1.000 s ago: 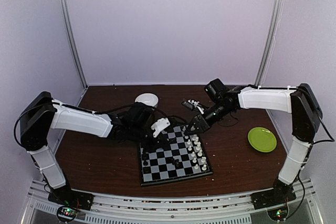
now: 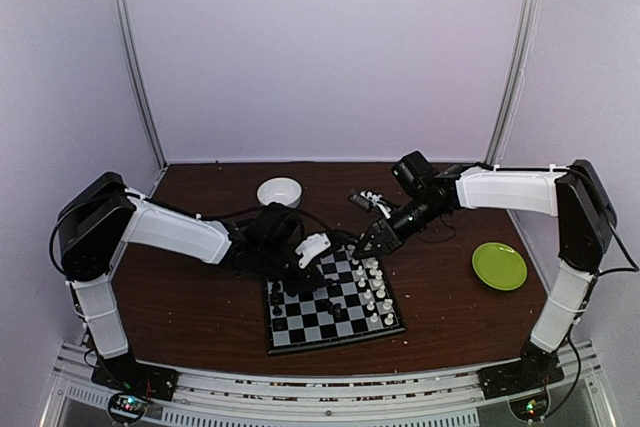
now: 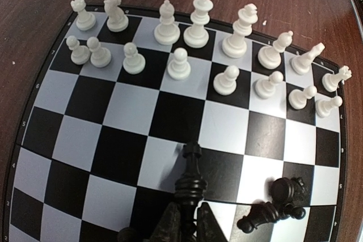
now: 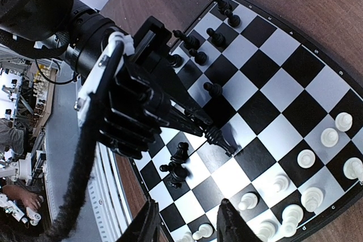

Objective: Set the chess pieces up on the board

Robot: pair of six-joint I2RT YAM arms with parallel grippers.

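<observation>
My left gripper is shut on a black chess piece (image 3: pixel 191 182), a tall one with a stacked collar. In the right wrist view, that piece (image 4: pixel 218 139) is tilted at the tips of the left fingers, low over the middle of the chessboard (image 4: pixel 264 111); whether it touches the board I cannot tell. My right gripper is open above the white side, its fingers apart with none of the pieces gripped. White pieces stand in two rows, among them a white pawn (image 3: pixel 180 65). Several black pieces (image 3: pixel 275 205) lie toppled together on the board.
Black pieces (image 4: pixel 190 41) stand along the board's opposite side, partly hidden by the left arm. A white bowl (image 2: pixel 279 192) sits behind the board, and a green plate (image 2: pixel 499 266) lies at the right. Both arms are close together above the board.
The left arm has shifted slightly to the right over the board. The right arm has hardly moved, and the pieces look unchanged.
</observation>
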